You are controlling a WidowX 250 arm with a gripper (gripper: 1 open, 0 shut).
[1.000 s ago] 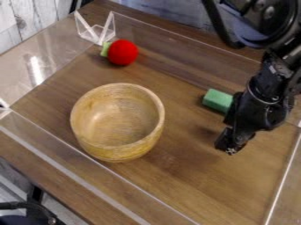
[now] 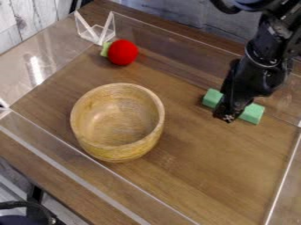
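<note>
My black gripper [image 2: 231, 112] is low over a green block [image 2: 252, 112] at the right of the wooden table, its fingers covering the block's middle. The block shows on both sides of them. Whether the fingers are shut on it or merely over it is hidden.
A wooden bowl [image 2: 116, 137] stands left of centre. A red tomato-like object [image 2: 121, 53] with a green part lies at the upper left, beside a clear plastic holder [image 2: 94, 29]. The lower right of the table [image 2: 212, 176] is clear.
My gripper has moved back and slightly up in the view, from in front of the green block to over its middle.
</note>
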